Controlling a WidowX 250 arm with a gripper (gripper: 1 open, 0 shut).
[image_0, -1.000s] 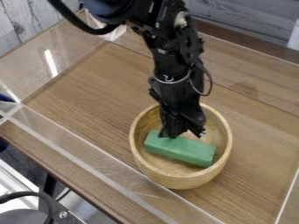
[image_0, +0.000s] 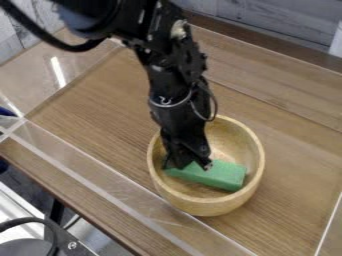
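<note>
A round light wooden bowl (image_0: 201, 203) sits on the table in the lower middle of the camera view. Inside it lies a green rectangular block (image_0: 222, 174). My black gripper (image_0: 179, 158) reaches down into the left part of the bowl, just beside the block's upper left end. The fingertips are small and dark, and whether anything is between them is hard to make out; the gripper looks shut.
Bare wooden tabletop (image_0: 92, 121) surrounds the bowl, with free room to the left and right. The border of a clear plastic panel runs along the near edge. Dark cables and a black object are at the lower left.
My gripper has shifted slightly left and down within the bowl, toward its left wall. The bowl and green block have barely moved.
</note>
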